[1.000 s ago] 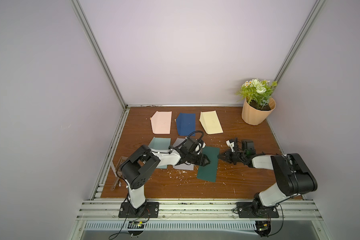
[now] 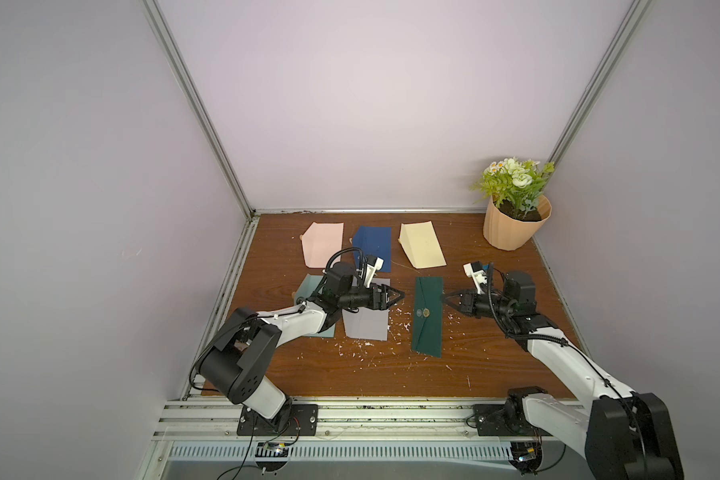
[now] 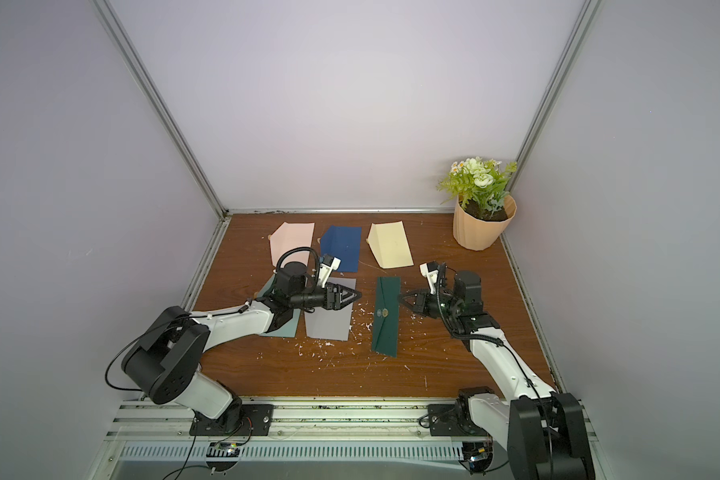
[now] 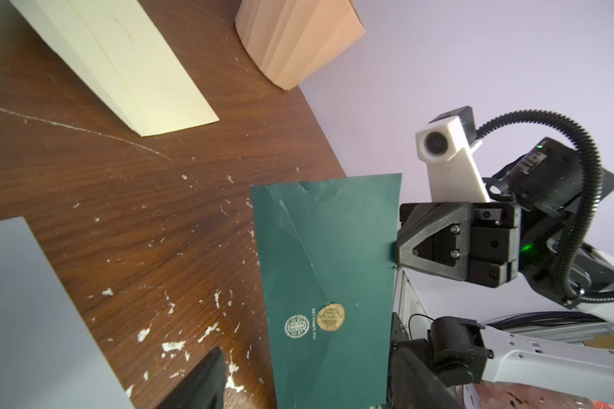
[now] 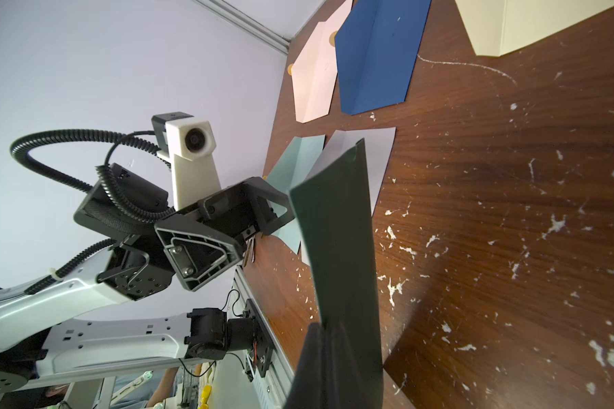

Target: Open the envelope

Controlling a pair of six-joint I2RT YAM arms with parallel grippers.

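A dark green envelope (image 2: pixel 430 340) stands tilted in the middle of the table, a gold seal (image 4: pixel 331 317) and a white print on the face toward my left arm. My right gripper is shut on its right edge; the pinched strip is mostly hidden by the blurred fingers. Facing that from the left, my left gripper (image 2: pixel 397 295) is open and apart from the envelope. In the left wrist view its two fingers (image 4: pixel 208 381) stand apart, with the envelope visible beyond the gap.
Pink (image 2: pixel 323 245), blue (image 2: pixel 373 240) and cream (image 2: pixel 424 245) envelopes lie along the back. Grey (image 2: pixel 365 326) and pale teal (image 3: pixel 286 324) ones lie under the left arm. A flowerpot (image 2: pixel 510 228) stands back right. The front right table is clear.
The left gripper has drawn back to the left and away from the envelope. Held by the right gripper, the green envelope has moved and turned, so its seal now shows from above.
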